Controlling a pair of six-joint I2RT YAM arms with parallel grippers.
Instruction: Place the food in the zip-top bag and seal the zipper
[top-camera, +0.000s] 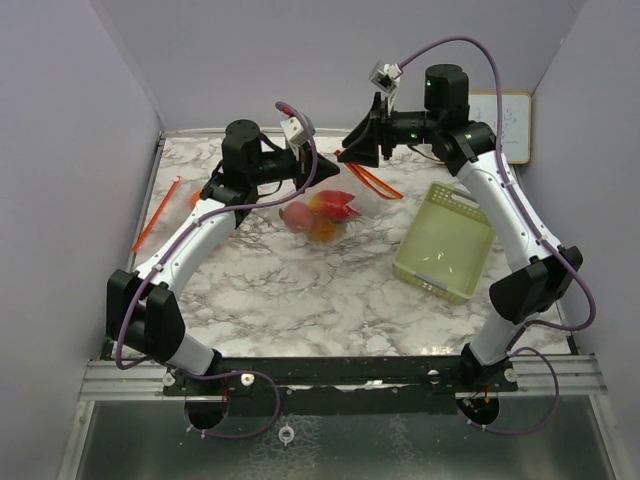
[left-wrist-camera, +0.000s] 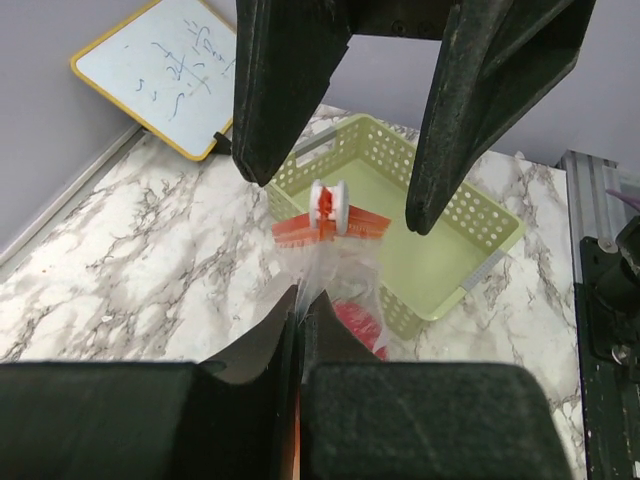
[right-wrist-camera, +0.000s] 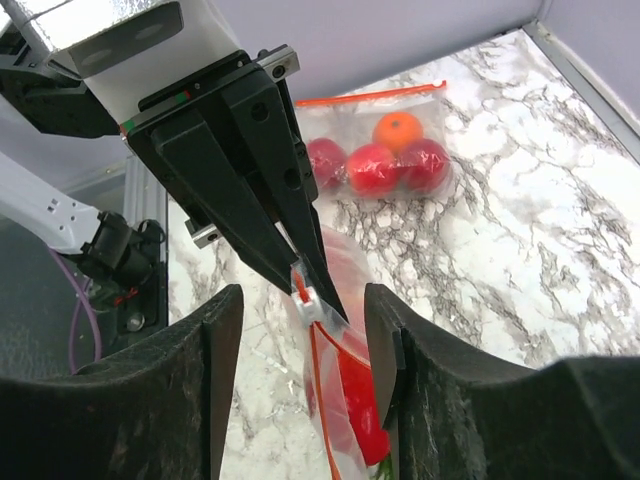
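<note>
A clear zip top bag (top-camera: 376, 204) with an orange zipper holds a peach-coloured fruit (top-camera: 297, 217), a red piece (top-camera: 335, 204) and an orange one (top-camera: 324, 232). My left gripper is shut on the bag's film at the zipper end, just beside the white slider (left-wrist-camera: 328, 207). Open around that same end stands my right gripper, its two fingers apart on either side of the slider and touching nothing that I can make out. In the right wrist view, the zipper's two orange strips spread apart below the slider.
A green basket (top-camera: 446, 245), empty, sits to the right of the bag. Another bag of fruit (right-wrist-camera: 371, 169) with an orange zipper lies at the left of the table. Behind the basket leans a whiteboard (top-camera: 500, 127). The front of the marble table (top-camera: 290, 310) is clear.
</note>
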